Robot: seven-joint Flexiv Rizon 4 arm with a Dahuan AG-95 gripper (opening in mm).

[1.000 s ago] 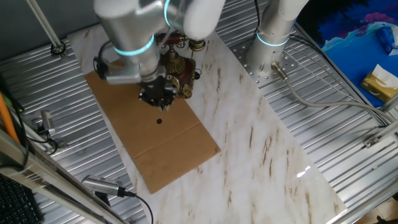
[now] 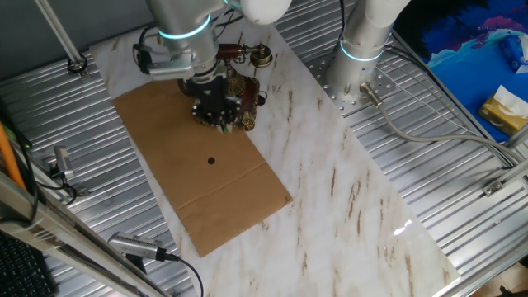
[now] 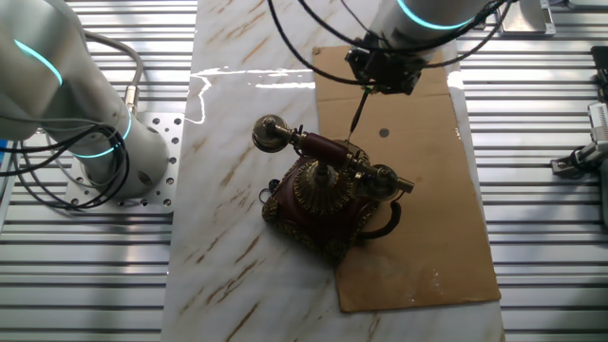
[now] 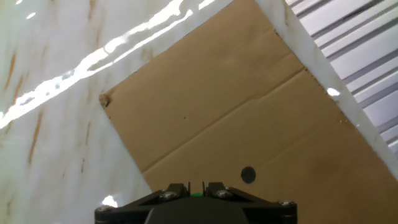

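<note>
An antique-style telephone [image 3: 318, 199], dark red with brass trim, stands partly on a brown cardboard sheet [image 3: 427, 228], its handset [image 3: 325, 149] lying across the cradle. My gripper [image 2: 225, 129] points down in front of the telephone in exterior view 1 and covers part of it. From the other side, a thin dark tool held in the gripper hangs over the cardboard, close to the handset; whether it touches it is unclear. At the bottom of the wrist view the fingertips of my gripper sit close together, with a thin tool held, its green part showing between them. The telephone is out of the wrist view.
A black round spot [image 4: 248, 175] marks the cardboard. The marble-patterned tabletop [image 2: 330, 206] is bare toward the front right. The robot's base [image 2: 359, 62] stands beside the table, and a camera-like device [image 2: 136, 246] sits by the opposite edge.
In exterior view 1 my gripper has shifted up and slightly right, away from the black spot and toward the telephone. The telephone and cardboard have stayed in place.
</note>
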